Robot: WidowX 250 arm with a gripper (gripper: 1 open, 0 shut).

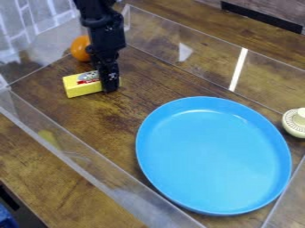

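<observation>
My dark gripper (105,79) reaches down from the top left and is shut on a yellow box (80,85) with a red and white label, at the left of the wooden table. Its fingertips are dark and partly hard to make out against the box. An orange ball (80,48) sits just behind the box, partly hidden by the arm.
A large blue plate (212,156) fills the lower right. A small cream round object (295,123) stands at the right edge. Clear panels border the table. The wood between box and plate is bare.
</observation>
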